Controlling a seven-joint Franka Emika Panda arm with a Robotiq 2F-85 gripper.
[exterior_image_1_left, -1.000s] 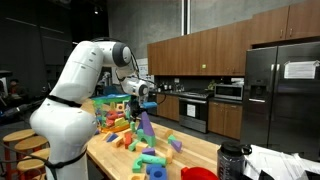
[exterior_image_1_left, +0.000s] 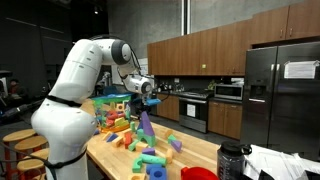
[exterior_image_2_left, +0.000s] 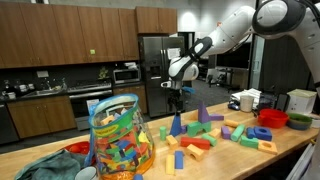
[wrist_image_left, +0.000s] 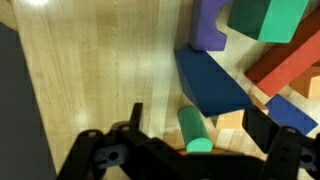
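Observation:
My gripper stands open in the wrist view, looking down at the table, with nothing held. A dark blue wedge-like block (wrist_image_left: 208, 82) reaches into the space between the fingers and partly passes under the right one; whether they touch cannot be told. Beside its lower end is a green cylinder (wrist_image_left: 192, 128). A purple block (wrist_image_left: 207, 25) lies just past its far end, near a green block (wrist_image_left: 267, 17) and a red block (wrist_image_left: 288, 60). In exterior view 2 a blue pointed block (exterior_image_2_left: 176, 126) stands among the blocks.
A clear bin of colourful blocks (exterior_image_2_left: 122, 145) stands at the table's left in exterior view 2. Loose blocks crowd the middle. A black canister (exterior_image_1_left: 231, 160) and a red bowl (exterior_image_2_left: 299, 121) sit on the table. Bare wood (wrist_image_left: 90, 70) shows left of the blue block. A person stands behind.

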